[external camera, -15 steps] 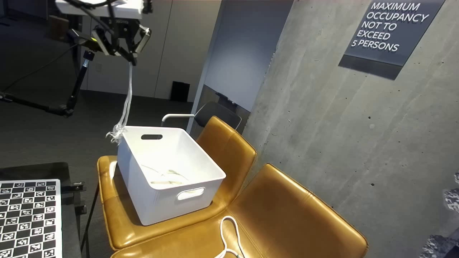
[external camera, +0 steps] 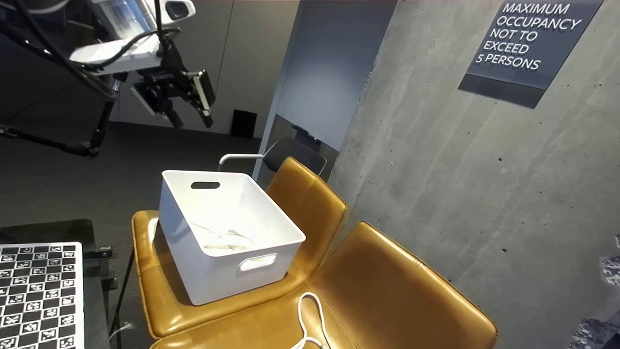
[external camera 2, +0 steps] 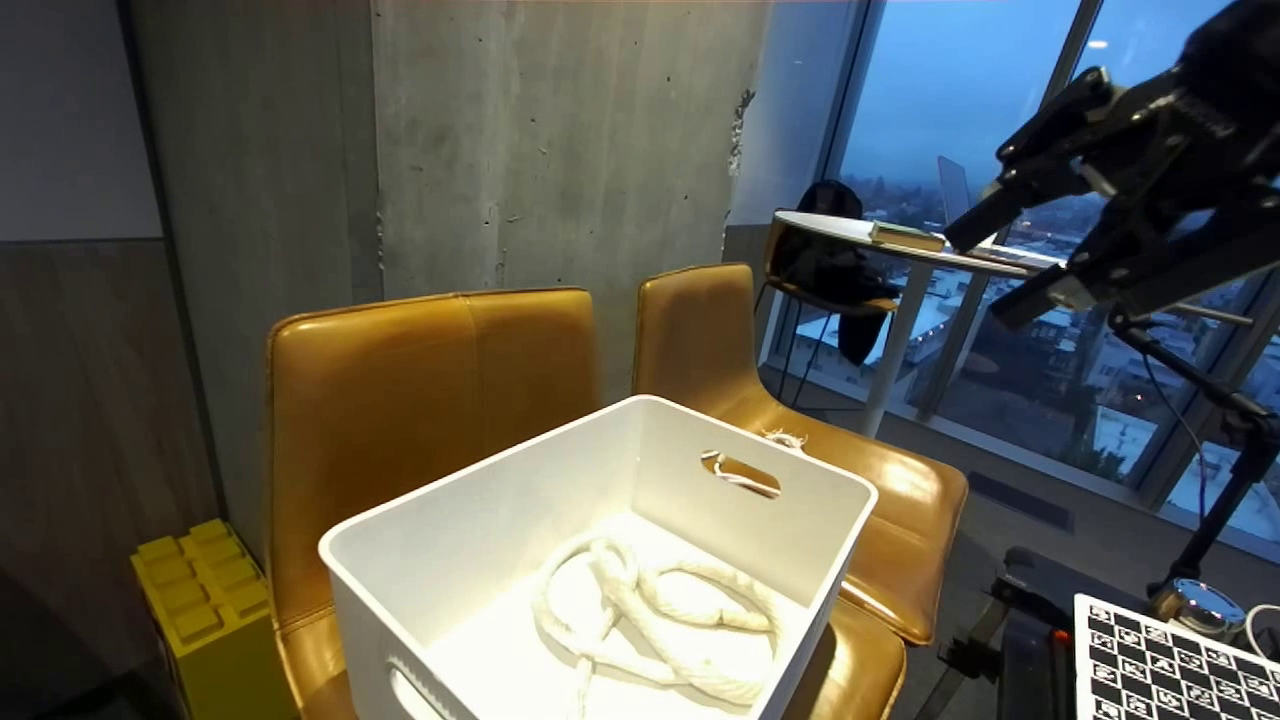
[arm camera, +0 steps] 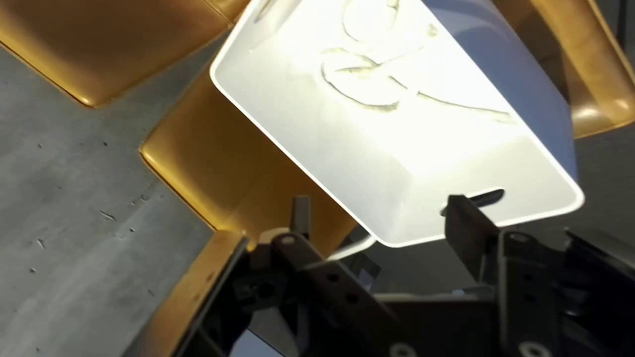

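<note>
My gripper (external camera: 192, 121) hangs high behind the white bin (external camera: 285, 224), its fingers apart and nothing between them. In the wrist view the gripper shows a wide gap between its fingertips, with the bin (arm camera: 357, 160) beyond. Coiled off-white rope (external camera 2: 654, 606) lies on the bin's floor; strong light washes it out in the wrist view. Low beside the chair, a small white frayed end (external camera: 124, 329) shows; most of that strand is hidden.
The bin stands on a tan chair (external camera: 145, 273). A looped white cord (external camera: 303, 334) lies on the neighbouring seat. A checkered marker board (external camera: 40, 296) stands at the near left, and a black jointed stand (external camera: 87, 150) rises behind it.
A second ago the gripper held a hanging white frayed strand by the bin's rim. The strand has left the gripper, the fingers have spread, and the gripper has tilted and come lower.
</note>
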